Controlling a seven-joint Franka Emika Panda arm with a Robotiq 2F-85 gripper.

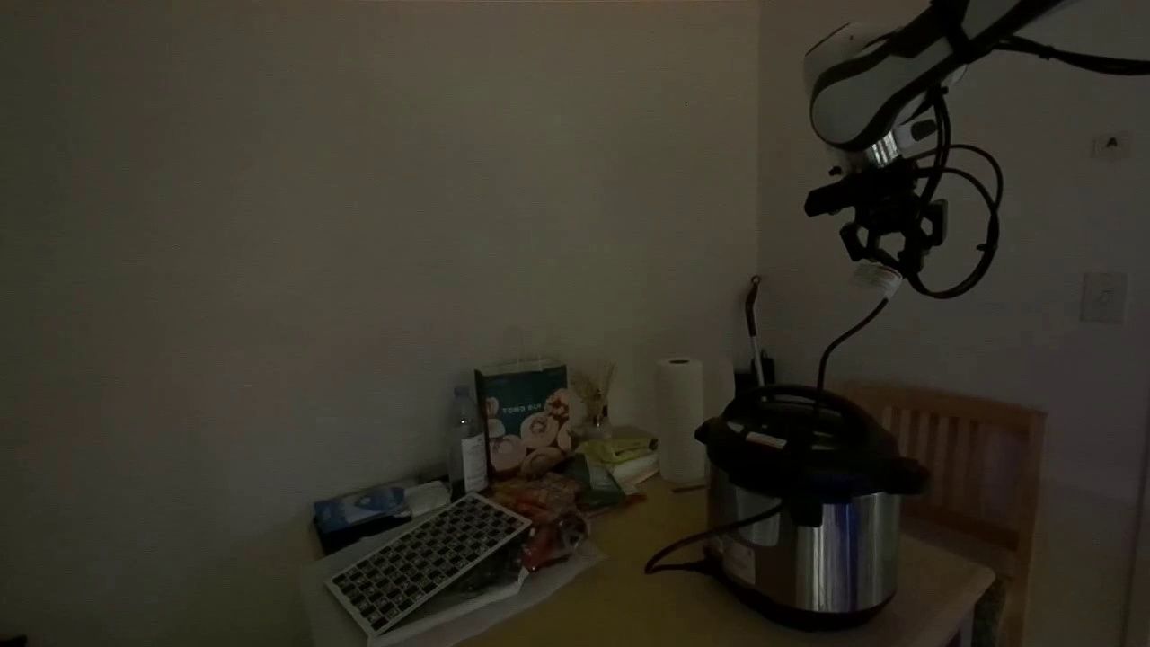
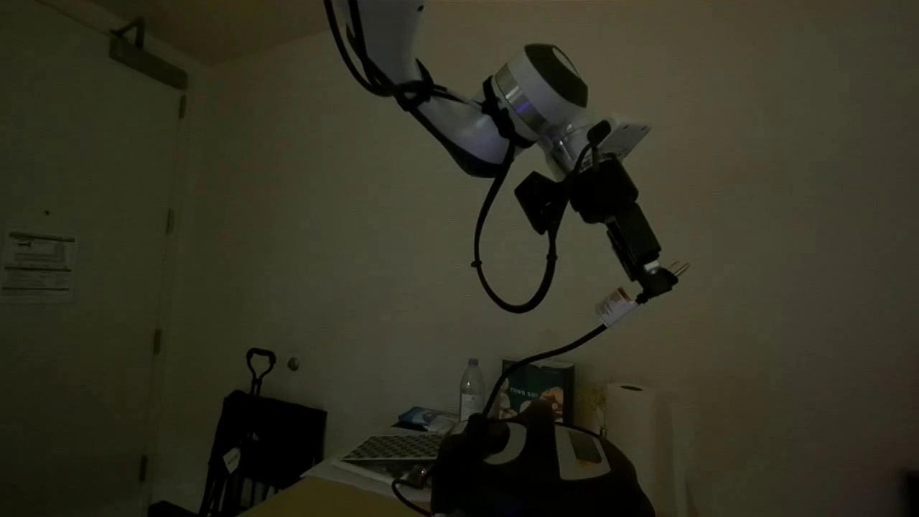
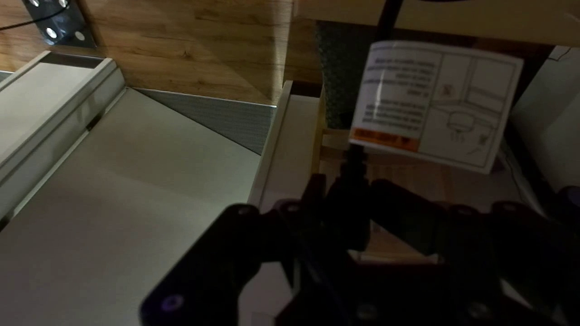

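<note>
My gripper (image 2: 659,280) is shut on the black plug (image 2: 661,281) of a power cord, high above the table; the plug's metal prongs (image 2: 680,268) point outward, away from the fingers. A white paper tag (image 3: 435,103) hangs on the cord just behind the plug. From there the black cord (image 1: 830,350) drops to the pressure cooker (image 1: 852,555), passes in front of it and loops at its left side. The cooker has a steel body and a closed black lid (image 1: 744,442). In the wrist view the fingers and plug are dark and hard to separate.
On the table (image 1: 647,604) left of the cooker are a keyboard-like white grid panel (image 1: 431,561), a bottle (image 1: 466,442), a green box (image 1: 525,420) and a paper towel roll (image 1: 680,420). A wooden chair (image 1: 959,453) stands behind. Light switches (image 1: 1102,297) are on the right wall.
</note>
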